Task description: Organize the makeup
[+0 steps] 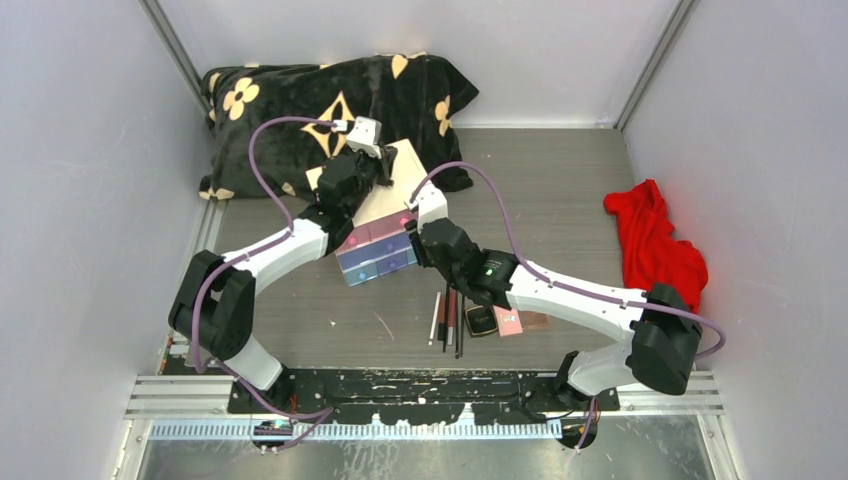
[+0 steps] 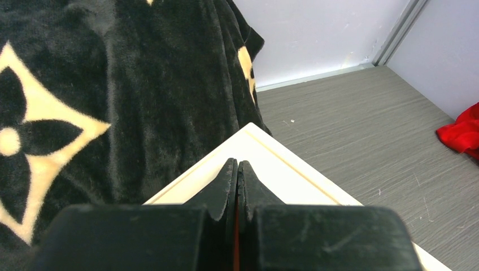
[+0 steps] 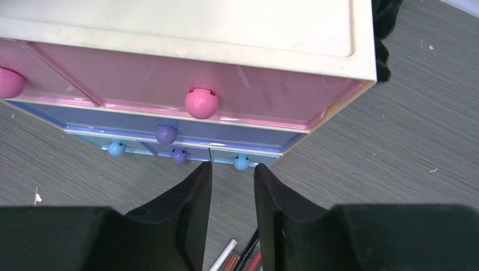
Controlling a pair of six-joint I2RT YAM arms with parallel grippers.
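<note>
A drawer organizer (image 1: 375,260) with cream top and pink, purple and blue drawers stands against the dark blanket; its pink drawer (image 3: 254,96) shows round knobs. My left gripper is shut over the cream top (image 2: 265,164), with no object clearly between its fingers. My right gripper is part open in front of the drawers, below the light-blue knob (image 3: 241,162) in the right wrist view, nothing between its tips. Pencils or brushes (image 1: 445,325), a black compact (image 1: 481,320) and a pink palette (image 1: 508,321) lie at the front.
The patterned blanket (image 1: 260,100) lies along the back. A red cloth (image 1: 650,240) is at the far right. Bare table shows right of the organizer and at front left. My right arm reaches over the makeup items.
</note>
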